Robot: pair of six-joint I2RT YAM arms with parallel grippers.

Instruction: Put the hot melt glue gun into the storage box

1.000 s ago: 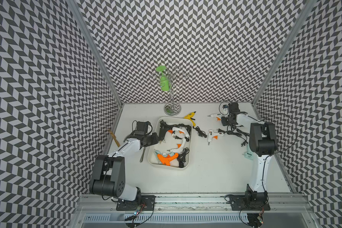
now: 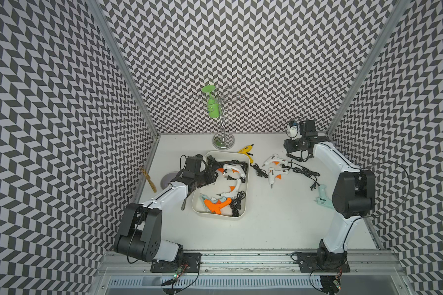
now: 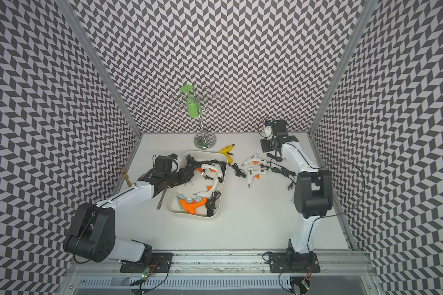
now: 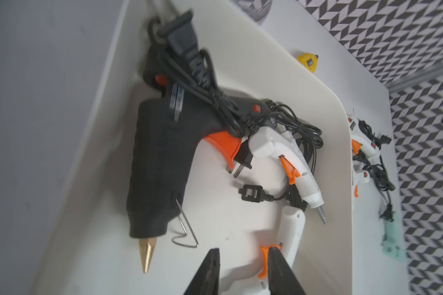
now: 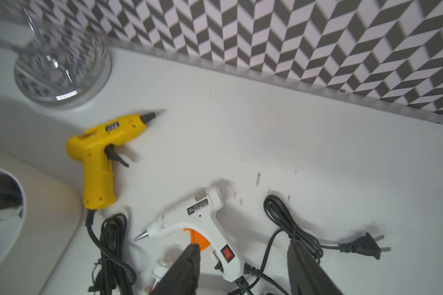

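The cream storage box (image 2: 247, 196) holds a black glue gun (image 4: 157, 162), two white ones (image 4: 292, 162) and an orange one (image 2: 216, 205), with bundled black cords. Over the box, my left gripper stands open, nothing between its fingers. Outside the box, a yellow glue gun lies near its far right corner. A white glue gun (image 5: 197, 216) with an orange trigger lies on the table, another white gun (image 2: 272, 177) close in front of it. My right gripper is open and empty above the table, right of the white guns.
A chrome stand (image 2: 223, 141) with a green bottle (image 2: 212, 107) stands behind the box. A mint glue gun (image 2: 324, 197) lies at the right, partly behind the right arm. Black cords (image 2: 307, 173) spread right of the white guns. The front middle is clear.
My right gripper closed at the handle of the farther white glue gun but didn't get hold of it. The farther white gun has shifted towards the nearer one. My right gripper lifted away. My left gripper has moved right, over the box.
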